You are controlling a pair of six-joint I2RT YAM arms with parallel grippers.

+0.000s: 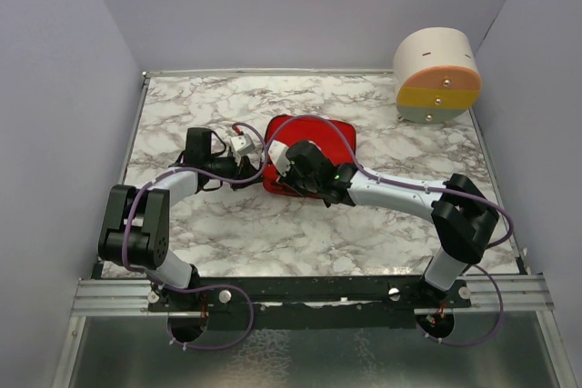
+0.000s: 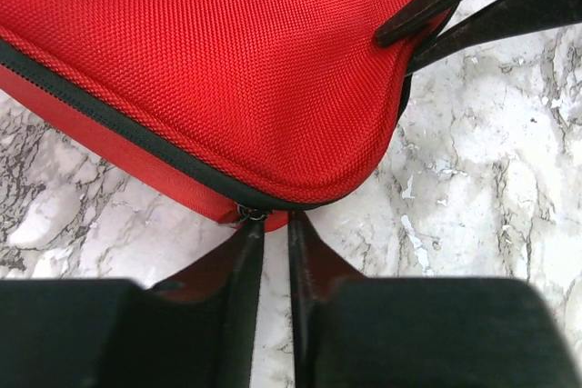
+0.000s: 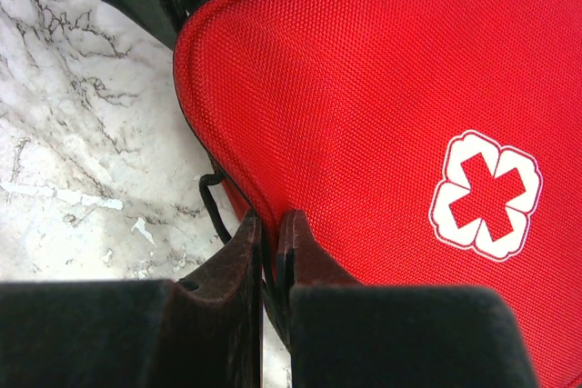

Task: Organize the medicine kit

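Note:
The red zippered medicine kit [image 1: 327,134] lies on the marble table, a white cross emblem [image 3: 486,196] on its lid in the right wrist view. My right gripper is shut on the kit's near edge, the dark piped seam between its fingers. My left gripper is part open at the kit's left corner, its fingertips just by the zipper pull [image 2: 253,213]; whether they touch it is unclear. The dark fingers of the other arm reach into each wrist view at the kit's edge.
A rounded cabinet [image 1: 436,74] with coloured drawers stands at the back right. The marble table [image 1: 209,88] is otherwise clear behind and around the kit. Cables arch over both arms.

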